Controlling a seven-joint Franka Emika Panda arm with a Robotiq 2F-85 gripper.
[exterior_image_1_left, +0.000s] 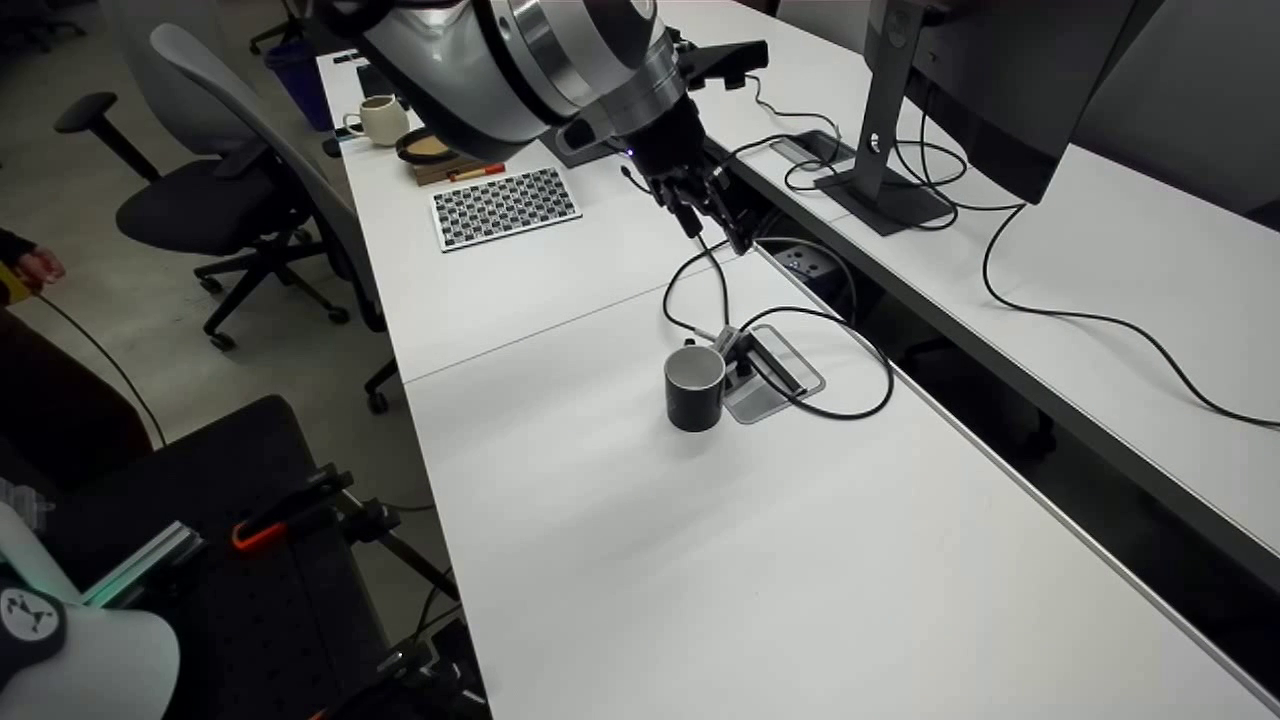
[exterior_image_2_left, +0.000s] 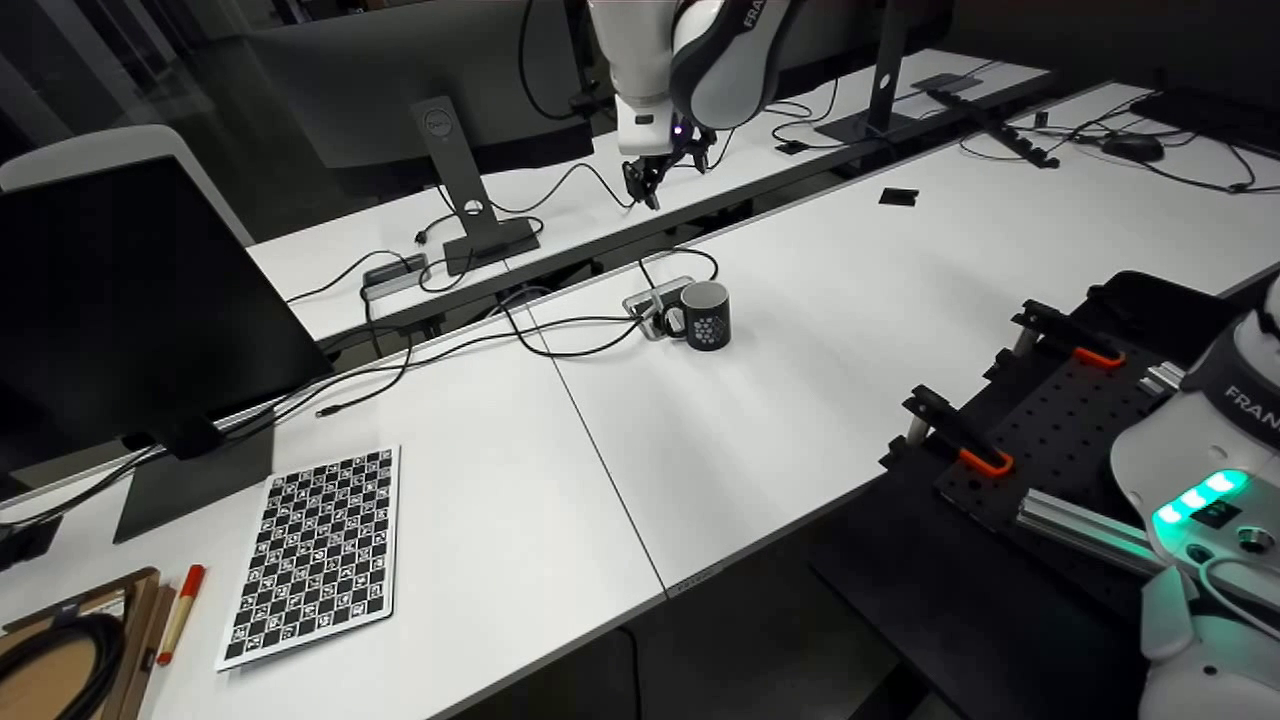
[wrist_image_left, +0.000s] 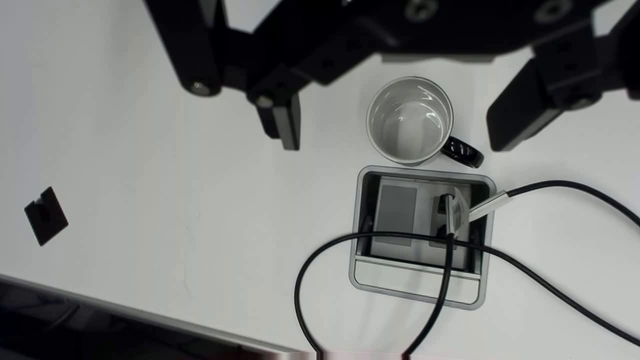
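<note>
A black mug with a pale inside stands upright on the white desk, against the near edge of a recessed socket box. In the wrist view the mug is seen from above, its handle pointing down and right towards the box. My gripper is open, its two fingers wide apart in the picture with the mug showing between them. Both exterior views show the gripper well above the desk and apart from the mug. Nothing is held.
Black cables loop over the socket box beside the mug. A black flat piece lies on the desk. A checkered board and monitors stand farther off. A gap runs along the desk's back edge. The desk's middle is clear.
</note>
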